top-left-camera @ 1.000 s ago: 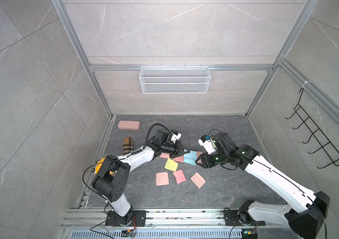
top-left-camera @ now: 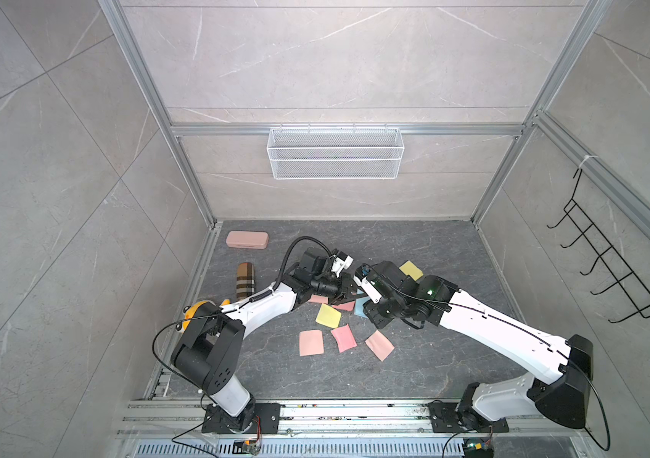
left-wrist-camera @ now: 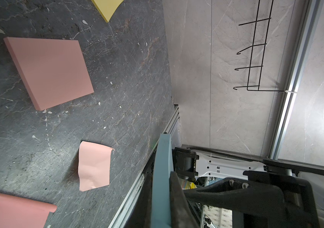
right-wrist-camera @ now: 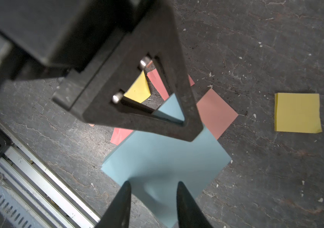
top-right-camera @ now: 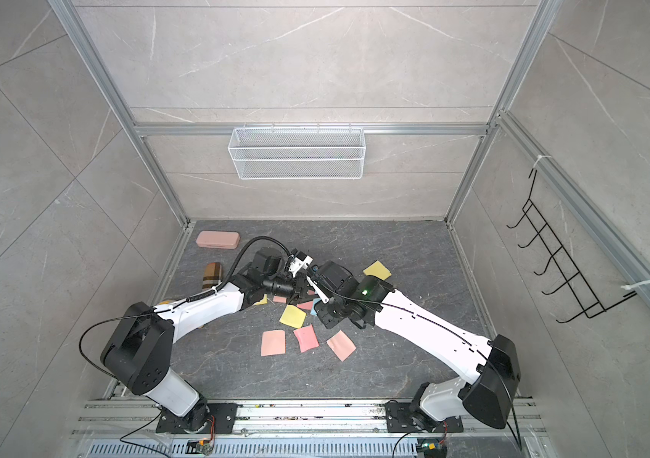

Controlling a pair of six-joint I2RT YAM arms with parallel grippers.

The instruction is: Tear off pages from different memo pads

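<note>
My left gripper is shut on a light blue memo pad (left-wrist-camera: pixel 162 163), seen edge-on between its fingers in the left wrist view. In the right wrist view the pad's broad face (right-wrist-camera: pixel 169 159) slants above the table, with the left gripper's black frame across its upper part. My right gripper stands part open at the pad's lower corner, its two fingertips apart in front of the blue face. Whether a sheet lies between them cannot be told. From above, both arms meet over the middle of the table and mostly cover the pad.
Pink sheets (top-left-camera: pixel 311 342) and a yellow one (top-left-camera: pixel 328 316) lie on the near table. A thick pink pad (left-wrist-camera: pixel 51 72) and a yellow pad (right-wrist-camera: pixel 298 112) rest farther back. A pink case (top-left-camera: pixel 247 239) stands back left; the back right has a yellow pad on it.
The right arm has swung left and up to the blue pad, covering much of it from above. The left arm has shifted only slightly.
</note>
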